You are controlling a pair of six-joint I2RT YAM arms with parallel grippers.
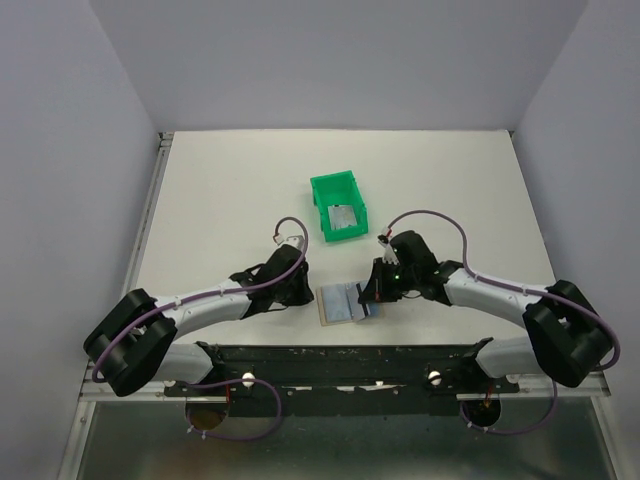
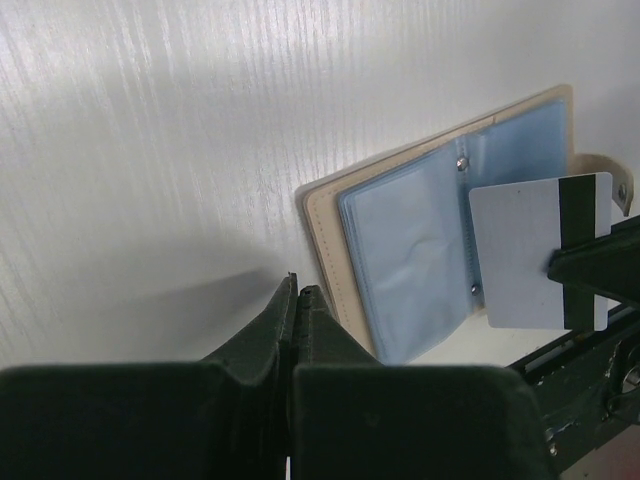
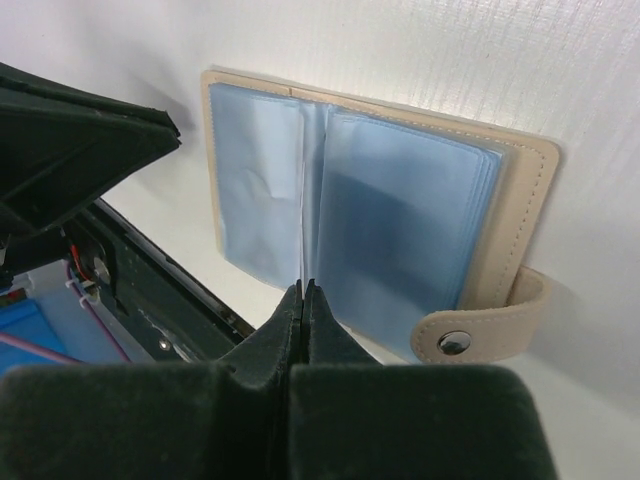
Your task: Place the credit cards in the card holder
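The open card holder (image 1: pixel 336 305), tan with blue sleeves, lies near the table's front edge. My right gripper is over it, shut on a card with a dark stripe, which stands edge-on above the sleeves in the right wrist view. My left gripper is shut, with nothing showing between its fingers, beside the holder's left edge. The holder's snap strap (image 3: pixel 490 329) sticks out at its side.
A green box (image 1: pixel 345 183) with pale cards (image 1: pixel 341 215) inside stands behind the holder. The table around it is clear on both sides. The dark front edge is close below the holder.
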